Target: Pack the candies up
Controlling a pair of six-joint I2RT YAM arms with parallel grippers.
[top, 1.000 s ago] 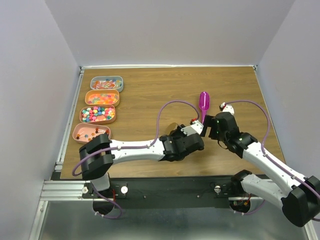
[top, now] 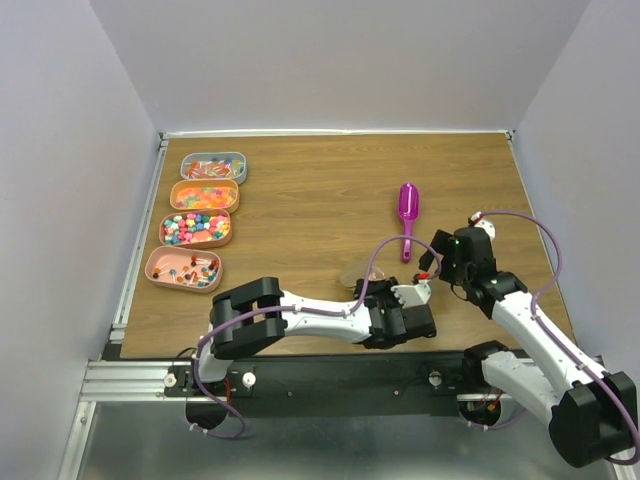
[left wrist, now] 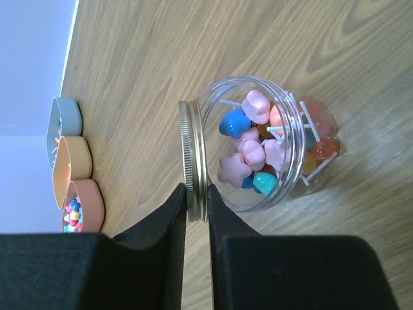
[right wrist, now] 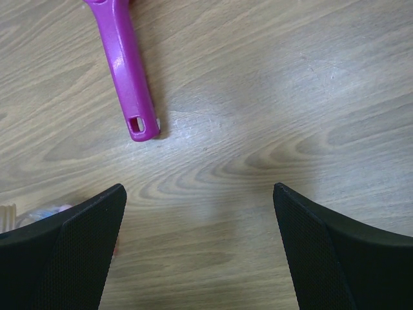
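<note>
A clear jar (left wrist: 271, 148) full of coloured candies lies beyond my left gripper, which is shut on a ribbed metal lid (left wrist: 193, 155) at the jar's mouth. In the top view the left gripper (top: 375, 290) hides most of the jar. My right gripper is open above bare wood, with part of the jar and lid at its lower left. A purple scoop (top: 408, 205) lies flat behind the grippers.
Four candy bins line the table's left side: blue (top: 213, 157), orange (top: 175, 195), a pink one with mixed candies (top: 165, 228) and a front pink one (top: 160, 275). The back middle is clear.
My left arm has moved right and toward the table's front edge. The right arm has drawn back to the right, away from the left gripper.
</note>
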